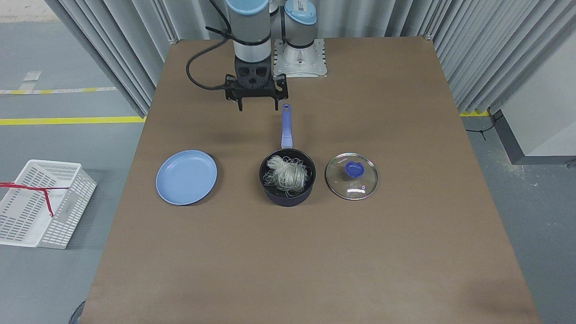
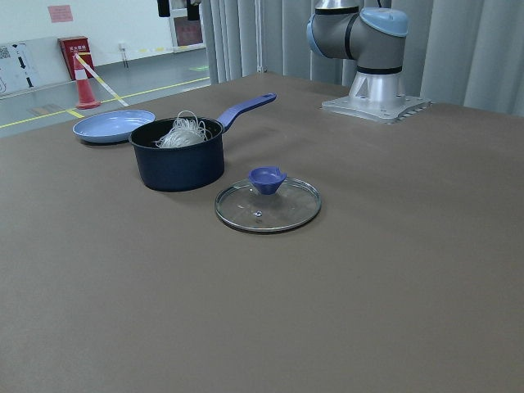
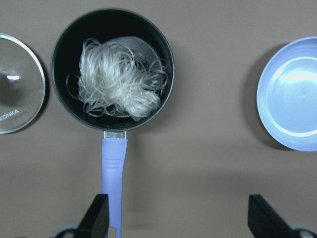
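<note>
A dark saucepan with a blue handle holds a tangle of white noodle-like strands. Left of it in the front view lies a blue plate; to its right lies a glass lid with a blue knob. My gripper hangs open above the table, behind the pan near the handle's end. In the wrist view its two black fingertips stand wide apart at the bottom edge, one beside the handle, with nothing seen held between them.
The brown table is clear in front and around the three items. The robot base stands at the back edge. A white basket is on the floor left of the table.
</note>
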